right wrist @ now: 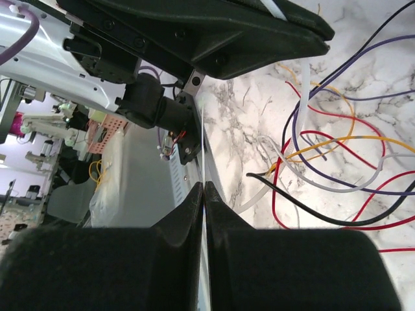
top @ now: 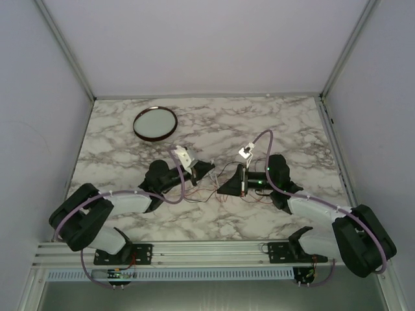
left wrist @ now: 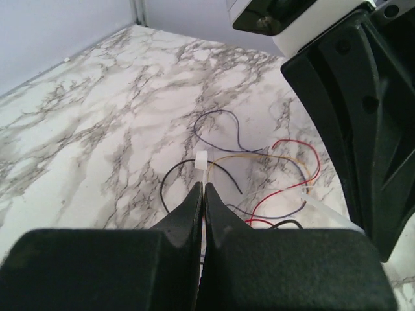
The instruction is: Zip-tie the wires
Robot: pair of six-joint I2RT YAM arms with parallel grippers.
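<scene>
Loose wires in red, orange, black, blue and grey (right wrist: 343, 214) spread over the marble table beneath both grippers. My left gripper (top: 210, 167) is shut, with a thin white zip tie (left wrist: 202, 162) rising from its fingertips, its small head on top. My right gripper (top: 225, 190) is also shut; in the right wrist view a thin white strip (right wrist: 203, 142) runs up from its fingertips (right wrist: 211, 194). The two grippers face each other closely over the middle of the wires.
A round dark-rimmed disc (top: 155, 123) lies at the back left. The back of the table and the far right corner are otherwise clear. The metal rail (top: 194, 272) runs along the front edge.
</scene>
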